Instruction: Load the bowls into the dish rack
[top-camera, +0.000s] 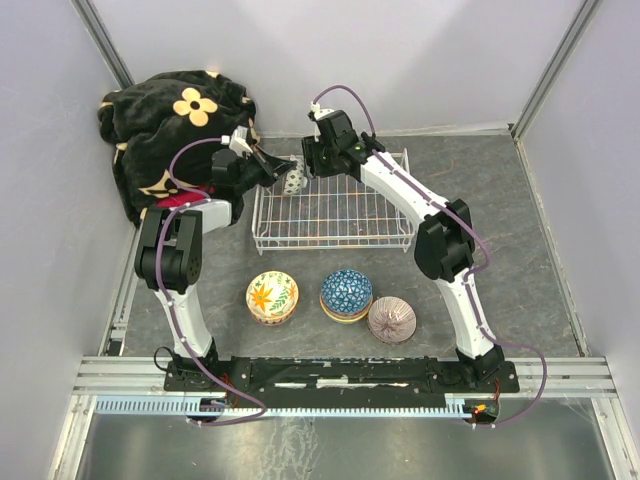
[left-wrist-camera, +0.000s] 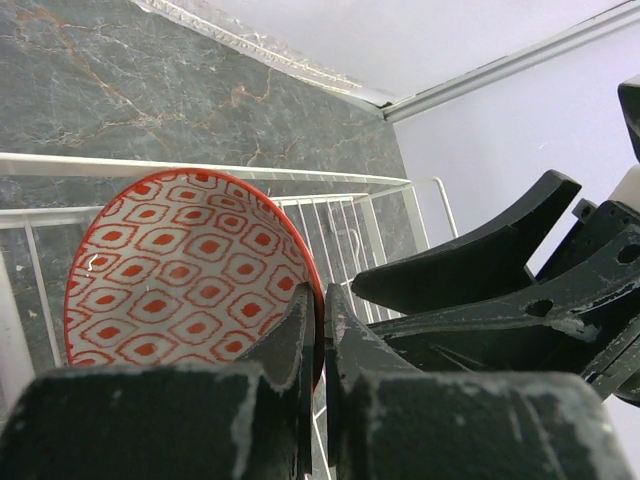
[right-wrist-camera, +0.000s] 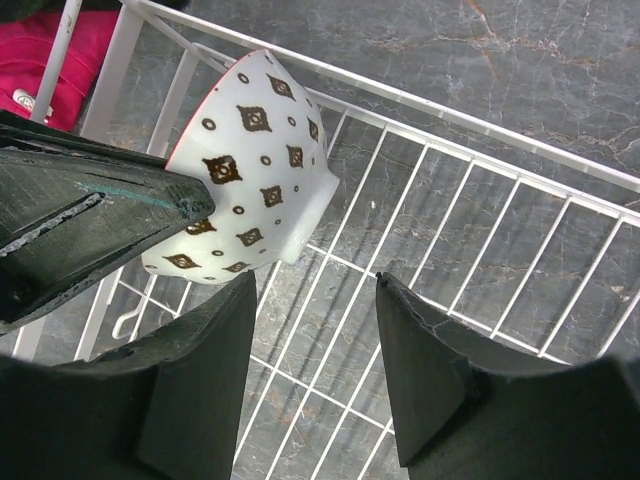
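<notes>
A white bowl with brown diamond marks (right-wrist-camera: 255, 160) and a red rim stands tipped on its side at the left end of the white wire dish rack (top-camera: 335, 240). My left gripper is shut on the bowl's rim; the patterned inside (left-wrist-camera: 190, 270) faces the left wrist camera. Just to the bowl's right, my right gripper hangs over the rack, its fingers (right-wrist-camera: 225, 360) apart with only rack wires visible between them. Waiting on the table in front of the rack are a leaf-patterned bowl (top-camera: 272, 295), a blue bowl (top-camera: 347, 291) stacked on another, and a ribbed pinkish bowl (top-camera: 392, 319).
A dark flowered blanket (top-camera: 175, 130) is heaped at the back left, close to my left arm. The rack's middle and right hold nothing. Bare grey table (top-camera: 500, 230) lies to the right.
</notes>
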